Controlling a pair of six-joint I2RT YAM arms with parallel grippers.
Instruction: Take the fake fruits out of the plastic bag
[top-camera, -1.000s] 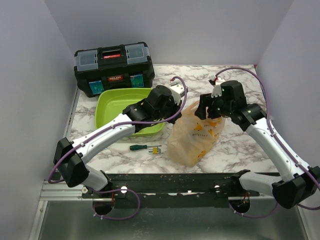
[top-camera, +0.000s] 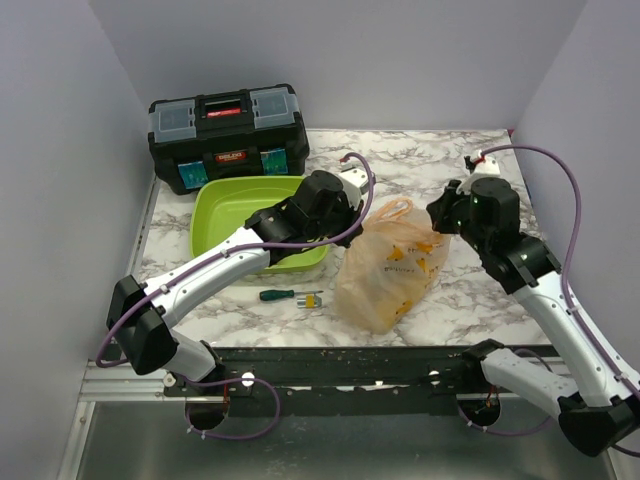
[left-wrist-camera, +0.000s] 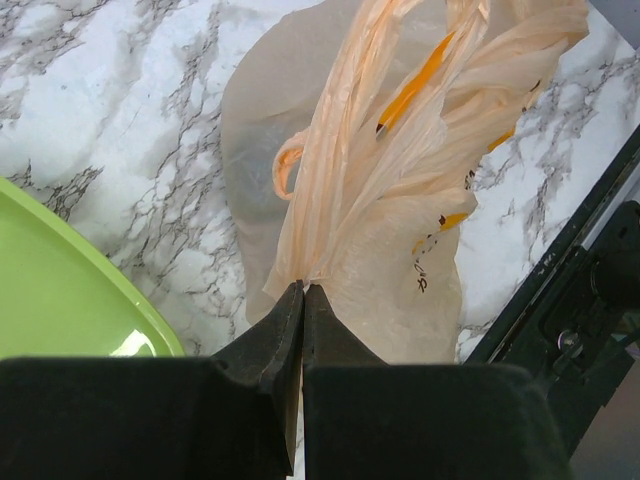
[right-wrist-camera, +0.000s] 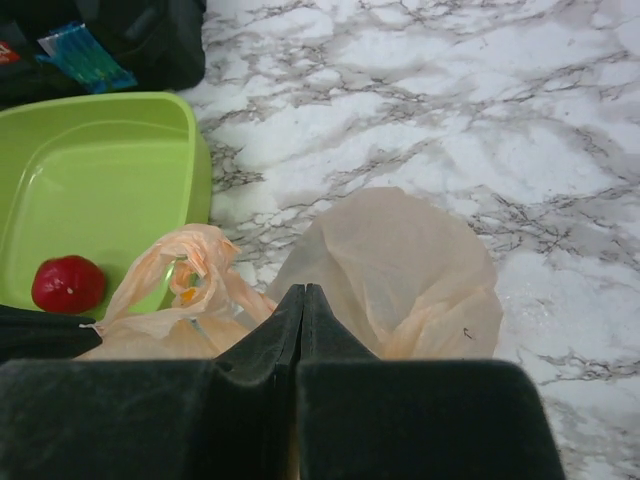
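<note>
A thin pale-orange plastic bag (top-camera: 385, 275) with yellow print lies crumpled on the marble table. My left gripper is shut on its gathered plastic, which bunches at the fingertips in the left wrist view. Over the bag's right upper edge, my right gripper (top-camera: 436, 222) is shut; in the right wrist view nothing shows between its fingers, and the bag spreads out behind them. A red fake fruit (right-wrist-camera: 68, 285) rests in the green basin (right-wrist-camera: 120, 170). Whether fruit is left inside the bag cannot be made out.
A black toolbox (top-camera: 228, 138) stands behind the basin at the back left. Near the front lie a green-handled screwdriver (top-camera: 278, 294) and a small yellow-and-silver item (top-camera: 310, 301). Clear marble shows at the back right and to the bag's right.
My right gripper has moved rightward from over the bag's upper middle to its right edge. The left arm and the bag's main body look still.
</note>
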